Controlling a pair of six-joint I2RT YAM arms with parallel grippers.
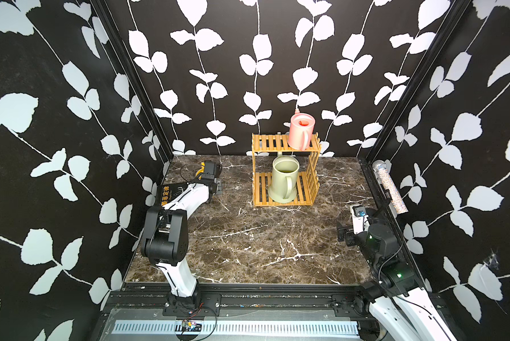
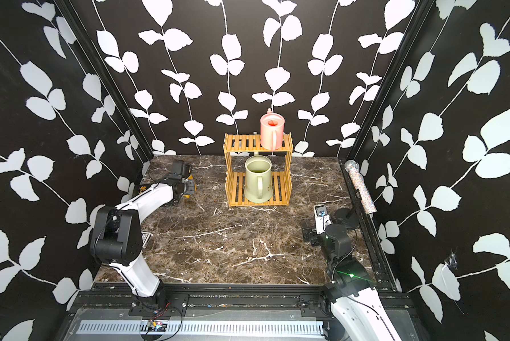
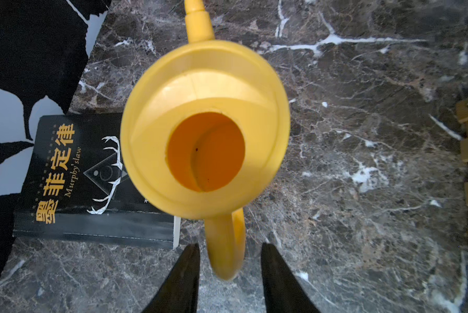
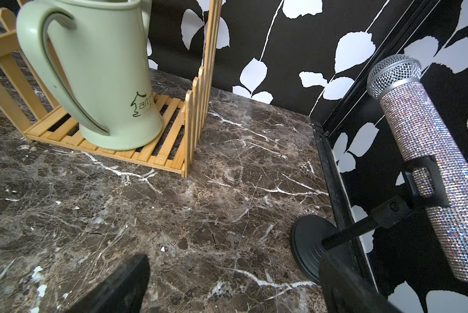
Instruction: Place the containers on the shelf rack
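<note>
A yellow watering can [image 3: 255, 120] fills the middle of the left wrist view, its open top facing the camera and its handle [image 3: 221, 245] pointing toward my fingers. My left gripper is part open, one finger on either side of the handle's end, with gaps showing on both sides. From above, the left arm mostly covers this can. The wooden two-tier shelf [image 1: 263, 199] bears a green watering can [image 1: 282, 180] below and a pink watering can [image 1: 301, 131] on top. Well right of the shelf, my right gripper is open and empty.
Beside the yellow can lies a black book [image 3: 88, 182]. A glittery microphone [image 4: 432, 140] on a black stand rises by the right wall. Left of the pink can, the top tier [image 1: 266, 143] has bare slats. The tabletop's front middle is clear.
</note>
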